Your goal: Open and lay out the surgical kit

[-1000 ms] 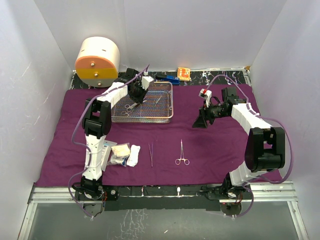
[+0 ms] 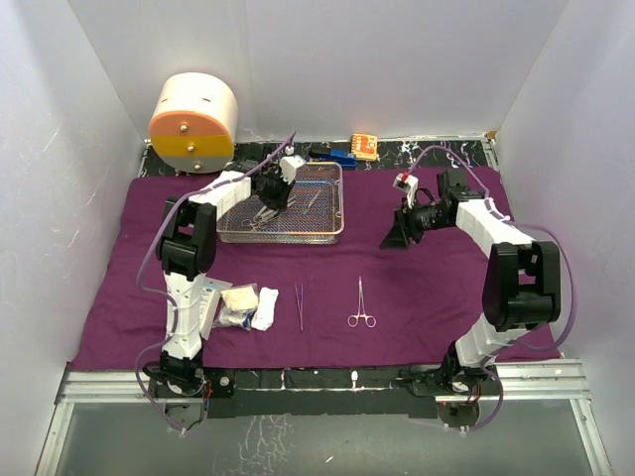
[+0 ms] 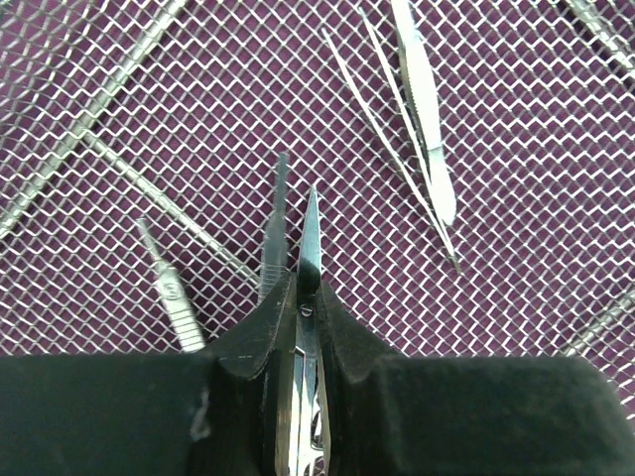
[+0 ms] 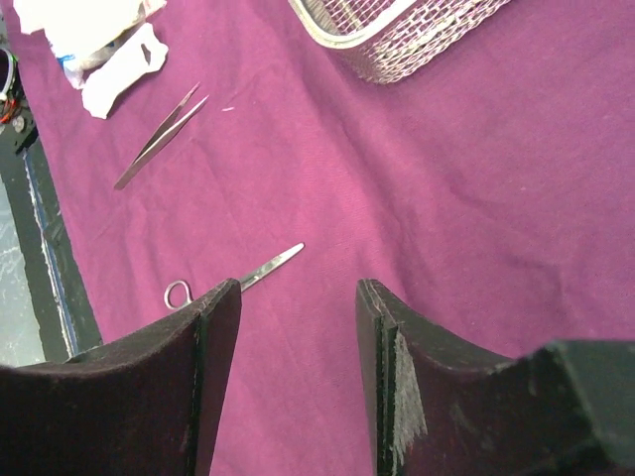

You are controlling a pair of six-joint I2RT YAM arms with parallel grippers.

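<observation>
Inside the wire mesh basket [image 2: 339, 203], my left gripper [image 2: 275, 204] is low among the instruments. In the left wrist view, the left gripper is shut on a pair of scissors [image 3: 310, 233]; the pointed tip sticks out ahead of its fingers, and much of the rest is hidden. A flat-ended instrument [image 3: 275, 223] lies alongside. Tweezers [image 3: 392, 109] and a scalpel-like handle [image 3: 425, 109] lie further off in the basket. My right gripper is open and empty above bare cloth, right of the basket.
On the purple cloth [image 2: 437, 317] lie tweezers [image 2: 301, 307], a clamp with ring handles [image 2: 361, 303], a white roll [image 2: 265, 309] and packets [image 2: 239, 298]. A cream-and-yellow container [image 2: 193, 124] stands behind the left arm. Cloth at the front right is clear.
My left gripper has shifted slightly forward and left inside the basket, whose left edge has moved a little left. My right gripper has moved slightly left. The laid-out items have not moved.
</observation>
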